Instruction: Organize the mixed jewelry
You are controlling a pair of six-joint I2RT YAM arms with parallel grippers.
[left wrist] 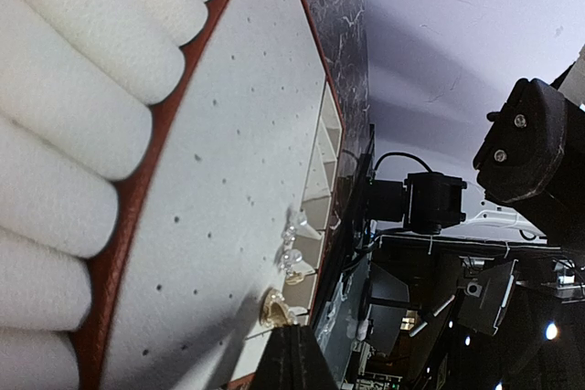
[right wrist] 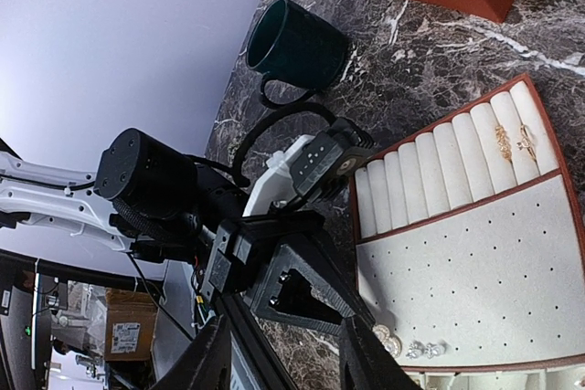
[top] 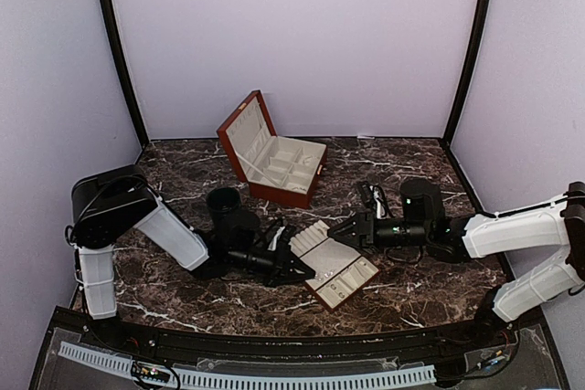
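Note:
A jewelry tray (top: 347, 279) lies front centre, with ring rolls (right wrist: 437, 171), a perforated pad (right wrist: 466, 271) and small compartments. Two gold pieces (right wrist: 503, 142) sit in the rolls at the right. A gold piece (left wrist: 272, 308) and clear sparkly earrings (left wrist: 291, 258) lie along the pad's edge by the compartments. My left gripper is shut, its tips at the gold piece; whether anything is between them is unclear. My right gripper stands open over the tray, nothing visible between its fingers.
An open red jewelry box (top: 283, 166) stands behind the tray. A dark green mug (right wrist: 302, 43) sits at the back left, behind the left arm. The marble table has the bases of my arms at both front corners.

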